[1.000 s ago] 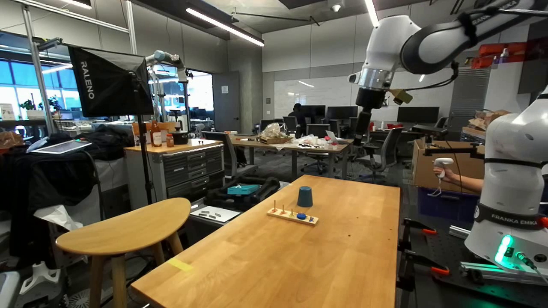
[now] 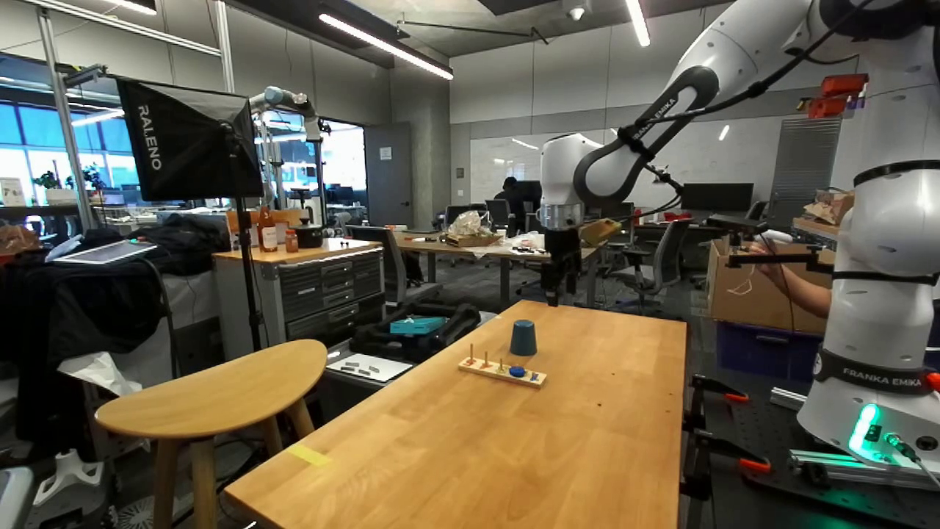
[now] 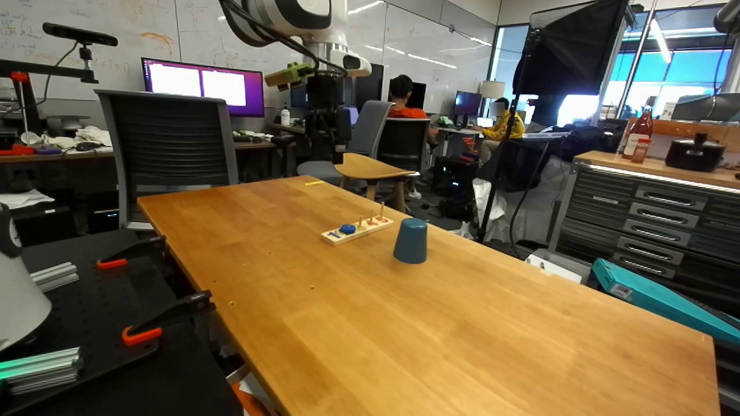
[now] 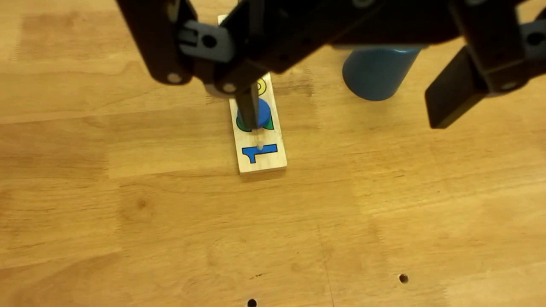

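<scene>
A blue-grey cup (image 2: 523,338) stands upside down on the wooden table (image 3: 305,298), close to a narrow wooden peg board (image 4: 262,163). The board carries several thin pegs and printed numbers, with a blue disc (image 3: 347,229) around one peg near the end marked 1. My gripper (image 2: 559,298) hangs above the table, pointing down and clear of both objects. In the wrist view it is open, its fingers (image 4: 453,94) wide apart with nothing held between them. One finger partly covers the disc, and the gripper body hides the cup's upper part (image 4: 379,74).
Most of the tabletop is bare, with a yellow tape strip (image 2: 308,454) at one end. Clamps with orange handles (image 3: 142,335) grip the edge on the robot's side. A wooden stool (image 2: 216,388) and a black softbox (image 2: 189,141) stand off the table.
In exterior view 1 the arm has swung left and come lower, bringing the gripper nearer the cup and board. The cup, board and disc have not moved.
</scene>
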